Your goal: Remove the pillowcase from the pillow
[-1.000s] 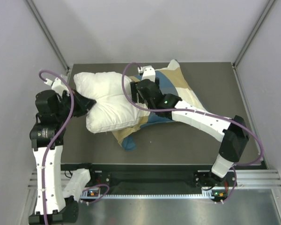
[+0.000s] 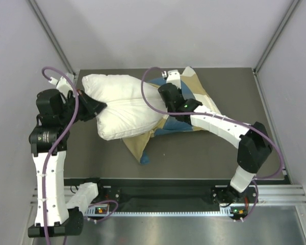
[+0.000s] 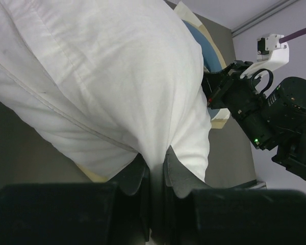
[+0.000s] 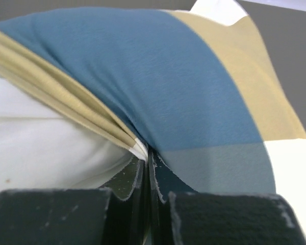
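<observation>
The white pillow (image 2: 127, 102) lies at the left of the table, its right end inside the striped pillowcase (image 2: 196, 92) of blue, tan and white. At the pillow's left edge my left gripper is shut on a bunched fold of white fabric. My right gripper is shut on the pillowcase's gathered edge, where tan, white and blue cloth meet. White pillow fabric shows on the left of that grip and the blue band on its right. In the top view the right arm hides the fingertips.
Grey table (image 2: 214, 158) is bare at the front and on the right. A loose flap of pillowcase (image 2: 139, 145) hangs out below the pillow. The right arm (image 2: 219, 125) reaches across the table from the right.
The right gripper went from open to shut on the pillowcase edge and moved rightward, drawing the cloth along. The pillow has stretched and lifted slightly. The left gripper keeps its grip, shifting little.
</observation>
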